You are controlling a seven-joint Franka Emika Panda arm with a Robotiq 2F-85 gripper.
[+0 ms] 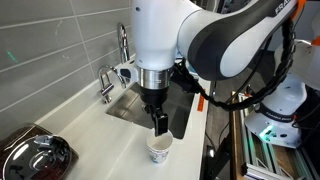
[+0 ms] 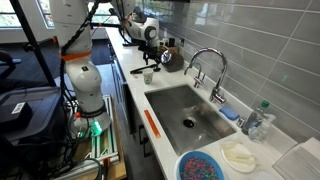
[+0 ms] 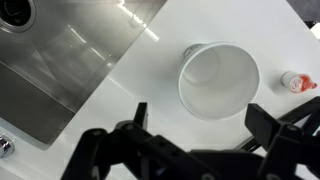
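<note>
A white cup (image 1: 159,149) with its mouth upward stands on the white counter beside the sink. From above in the wrist view, the cup (image 3: 218,82) looks empty, its round opening just beyond my fingers. My gripper (image 1: 160,125) hangs over the cup, close to its rim, and is open. Seen from the wrist, the gripper has its dark fingers spread wide to either side, with nothing held. In the second exterior view the cup (image 2: 148,75) is small, below the arm at the far end of the counter.
The sink (image 2: 190,118) with its tap (image 2: 215,70) lies alongside. A small red-and-white bottle (image 3: 297,82) stands near the cup. Elsewhere are a dark round pan (image 1: 36,155), an orange strip (image 1: 201,102) by the counter edge and a blue bowl (image 2: 200,166).
</note>
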